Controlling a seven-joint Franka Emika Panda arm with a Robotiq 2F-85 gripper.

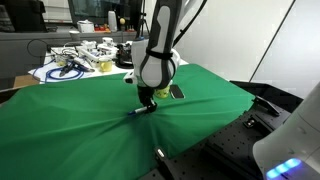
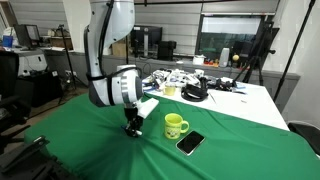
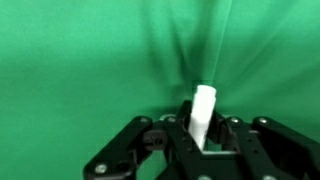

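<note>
A thin marker-like stick, white with a dark end (image 1: 137, 111), is on the green cloth in exterior view 1. In the wrist view its white end (image 3: 203, 102) stands up between the dark fingers of my gripper, which is shut on it. Exterior view 2 shows the gripper (image 2: 132, 131) low at the cloth; little of the stick can be made out there. Creases in the cloth (image 3: 190, 50) run away from the fingertips.
A yellow-green mug (image 2: 173, 128) stands close beside the gripper, with a black phone (image 2: 190, 144) lying near it. Cables and a black pouch (image 2: 194, 92) lie at the back. Much of the green cloth (image 2: 250, 140) is bare.
</note>
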